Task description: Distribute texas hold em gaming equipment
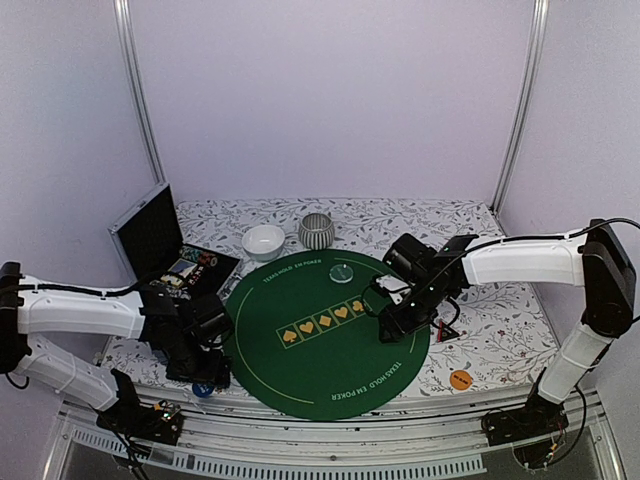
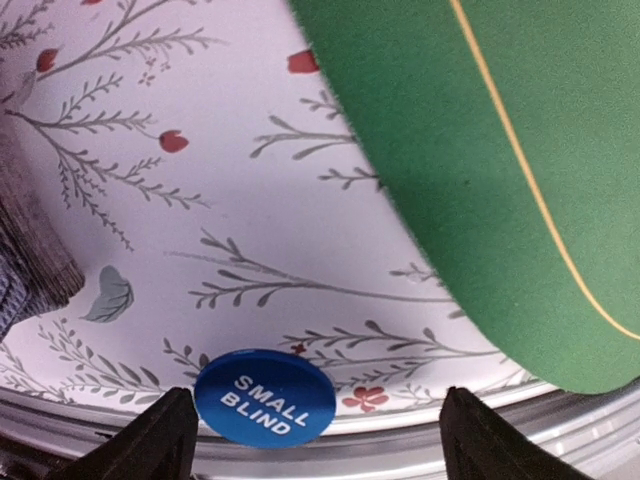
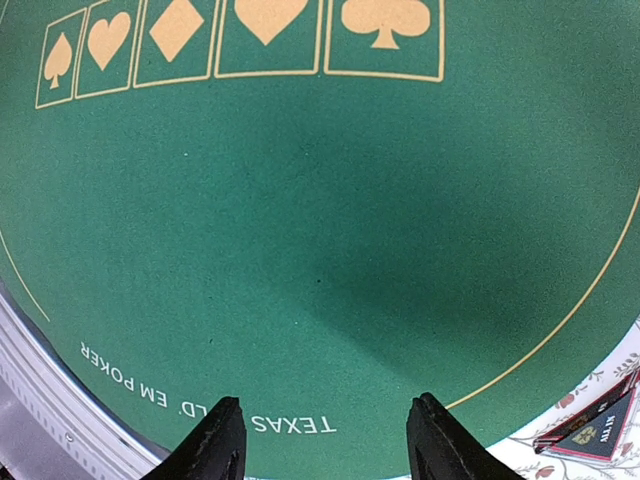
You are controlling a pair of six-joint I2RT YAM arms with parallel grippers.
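Observation:
The blue SMALL BLIND disc (image 2: 265, 398) lies flat near the table's front edge, left of the green poker mat (image 1: 320, 370). Above it my left gripper stands open; the disc is between its fingers in the view, closer to the left one, and I cannot tell whether they touch. My right gripper hovers over the mat's right side, its fingers apart with only bare felt between them. An orange disc (image 1: 461, 380) rests on the table right of the mat. The triangular ALL IN marker (image 3: 590, 425) sits just off the mat's edge.
The open case (image 1: 150, 235) with gaming pieces is at the left. A white bowl (image 1: 263, 241) and a striped cup (image 1: 317, 231) stand behind the mat. A pale round piece (image 1: 341, 273) lies on its far part. The mat's centre is clear.

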